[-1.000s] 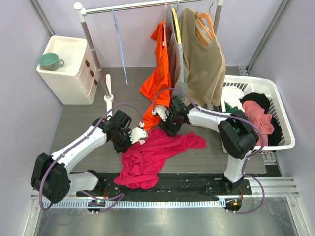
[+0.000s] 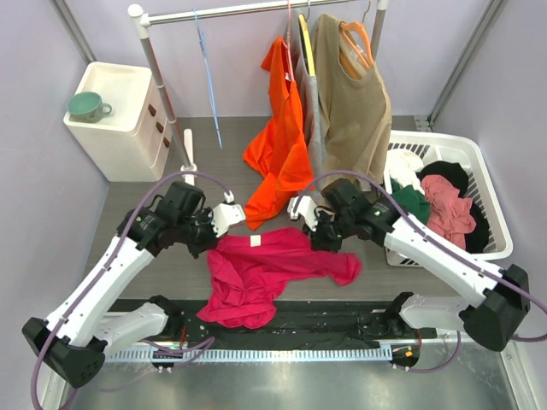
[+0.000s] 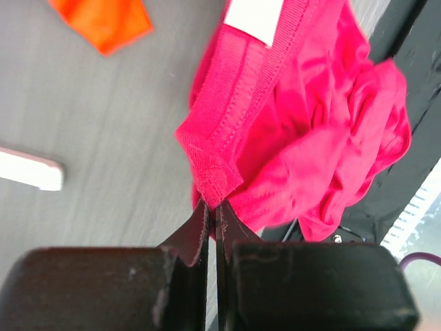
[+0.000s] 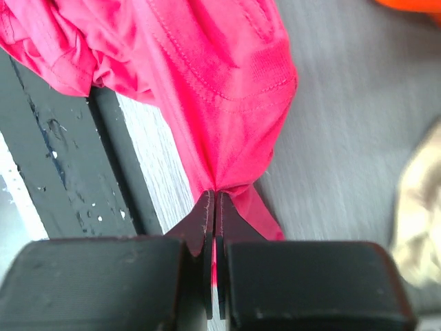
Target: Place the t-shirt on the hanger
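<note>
A pink t-shirt [image 2: 252,299] lies crumpled on the grey floor, with a white label visible near its upper edge. My left gripper is shut on the shirt's upper left end. My right gripper is shut on a bunched part of the same shirt toward its right end. A blue hanger [image 2: 205,68] hangs empty from the rail at the left.
An orange shirt [image 2: 278,154] hangs just behind the pink one, beside grey and khaki garments [image 2: 355,111]. A laundry basket [image 2: 491,239] stands at the right, a white drawer unit [image 2: 111,145] with a cup at the back left.
Both grippers have moved apart, the left leftward and the right rightward and toward the front. The shirt's upper edge is more stretched out sideways between them.
</note>
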